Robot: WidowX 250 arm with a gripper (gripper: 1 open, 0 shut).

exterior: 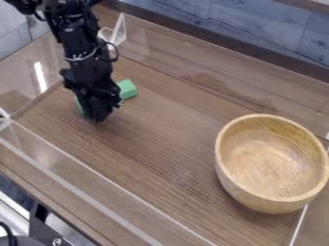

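My black gripper (96,101) reaches down from the top left over a green object (125,88) on the wooden table (154,163). The green object is mostly hidden behind the gripper, and I cannot tell whether the fingers are open or shut on it.
A large yellow bowl (270,163) stands at the right. The middle and front of the table are clear. A grey-blue wall runs along the back right, and the table's edge shows at the lower left.
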